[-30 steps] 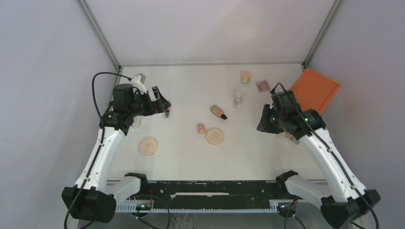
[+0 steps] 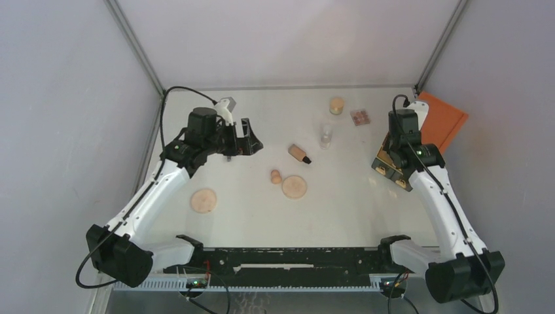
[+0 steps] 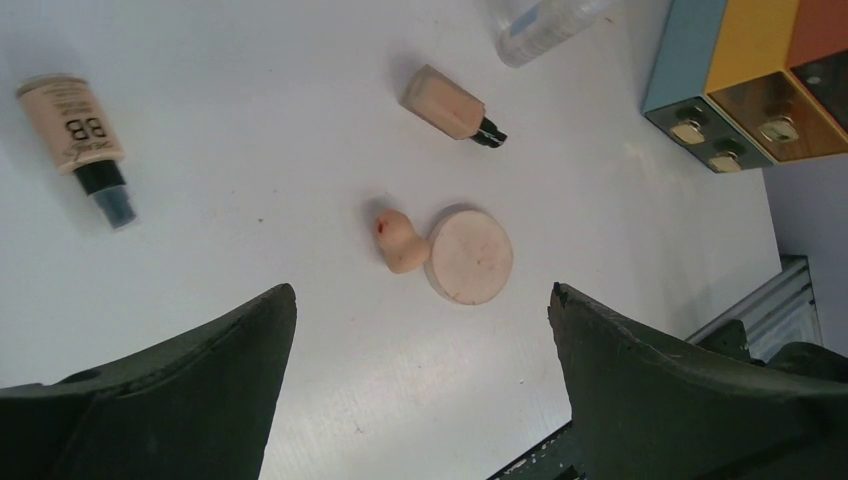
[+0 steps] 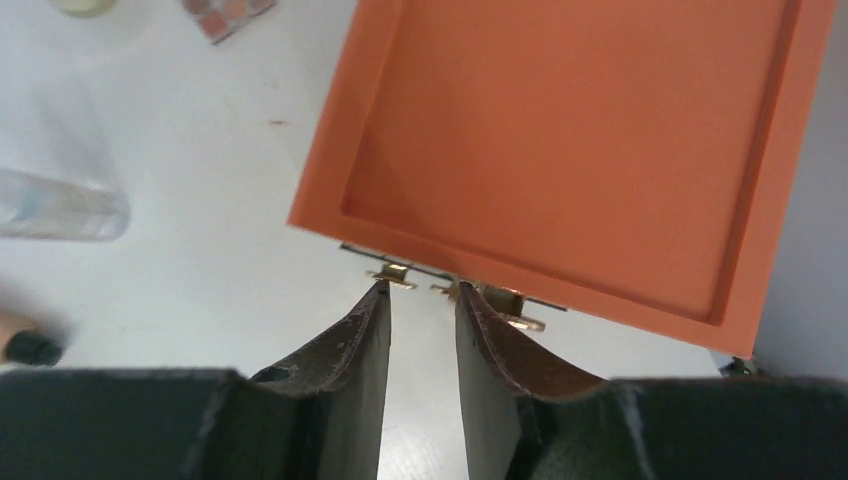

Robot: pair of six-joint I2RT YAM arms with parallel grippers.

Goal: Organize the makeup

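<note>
My left gripper stands open and empty above the upper-left table. Below it lie a BB tube [image 3: 70,130], a foundation bottle [image 3: 440,103], a small sponge [image 3: 398,240] and a round puff [image 3: 468,255]. My right gripper is over the organizer at the right, its fingertips close together at the metal latches below the orange lid [image 4: 560,140]; whether anything is between them is unclear. The organizer's coloured drawers [image 3: 730,60] face the table's front.
A clear bottle [image 2: 326,135], a cream jar [image 2: 336,104] and a palette [image 2: 360,117] sit back right. A second round puff [image 2: 203,200] lies front left. The centre back is clear.
My left gripper has moved right from over the BB tube. My right gripper has moved back and turned, now over the organizer rather than left of it.
</note>
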